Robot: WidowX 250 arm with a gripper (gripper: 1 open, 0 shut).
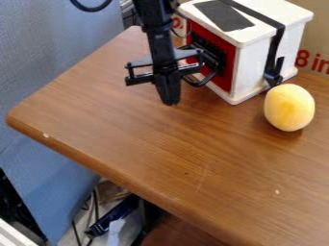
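Note:
My black gripper (168, 88) hangs just above the wooden table (141, 163) near its back left, fingers pointing down; whether they are open or shut is hard to tell from this side. To its right, close by, stands a white box (253, 80) with a red front (216, 46), a dark top panel and black straps. A pale yellow oval fruit or ball (290, 108) sits on the table to the right of the box.
A cardboard box (311, 62) stands behind at the right. The middle and front of the table are clear. A blue partition (45, 67) borders the left, with bags and cables below.

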